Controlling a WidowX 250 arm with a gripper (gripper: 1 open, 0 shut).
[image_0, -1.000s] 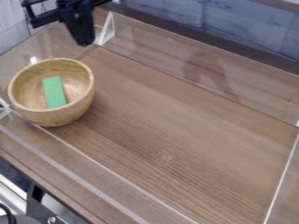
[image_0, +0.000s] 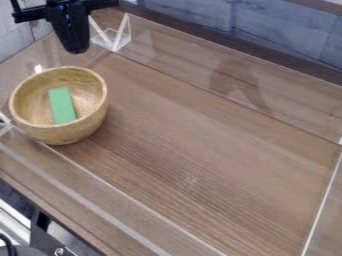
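A round tan bowl (image_0: 88, 120) sits at the left of the wooden table, with a green rectangular block (image_0: 62, 105) inside it. My gripper (image_0: 74, 44) is a dark shape at the top left, above and behind the bowl and apart from it. It looks shut, though its fingertips are small and dark, and nothing shows held in it.
A wall of blue-grey panels runs along the back. A white translucent piece (image_0: 118, 32) stands beside the gripper at the back left. The middle and right of the table are clear.
My gripper has shifted a little to the left at the top of the view. The bowl and green block have not moved.
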